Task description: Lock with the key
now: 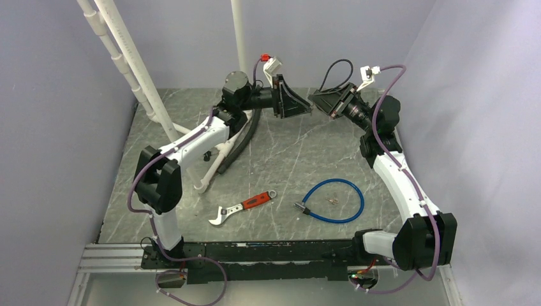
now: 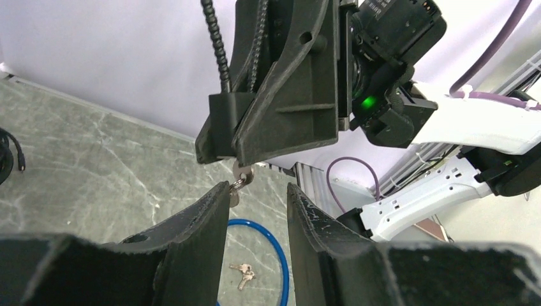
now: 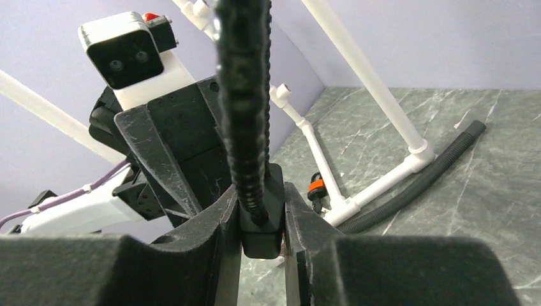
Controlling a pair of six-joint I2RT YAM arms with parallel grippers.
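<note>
My right gripper is shut on the black block-shaped lock body [image 3: 263,220], from which a dark braided cable [image 3: 242,95] rises. In the left wrist view, a silver key [image 2: 242,171] shows just beneath the lock body [image 2: 231,124], with a ring and a second key [image 2: 234,198] below it. How far the key sits in the lock is hidden. The left gripper is open, its fingers spread around the line of the key, nothing clearly between them. From above, both grippers nearly meet over the back of the table.
A blue cable lock [image 1: 362,197] lies coiled on the table with loose keys [image 1: 332,199] inside its loop. An adjustable wrench [image 1: 245,205] with a red handle rests left of it. White pipes [image 1: 137,76] stand behind the left arm.
</note>
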